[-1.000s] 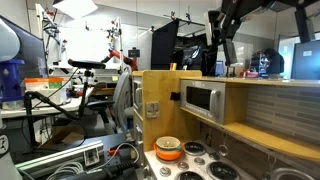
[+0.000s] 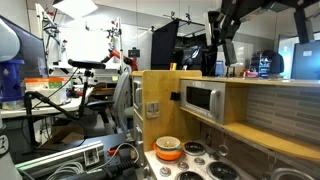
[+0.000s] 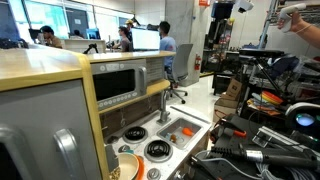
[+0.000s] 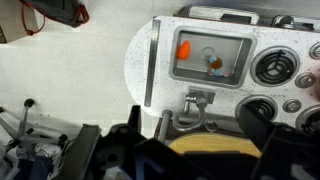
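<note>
High over the toy kitchen hangs my gripper (image 2: 240, 68), seen from above the counter in the wrist view, where its dark fingers (image 4: 120, 148) stand wide apart at the lower edge. The gripper is open, with nothing held between them. Below it the grey sink (image 4: 178, 72) holds an orange object (image 4: 184, 49) and a small brown-and-blue item (image 4: 215, 65). In exterior view 2 the sink (image 3: 172, 139) is at the counter's far end, with an orange thing (image 3: 187, 131) in it. A faucet (image 4: 199, 101) stands beside the sink.
Several burners (image 4: 275, 66) lie beside the sink. An orange pot (image 2: 168, 147) with a pale bowl stands at the other end of the counter. A wooden shelf (image 2: 255, 133) with a microwave (image 2: 204, 97) overhangs the back. Open floor (image 4: 70, 80) lies past the counter's rounded end.
</note>
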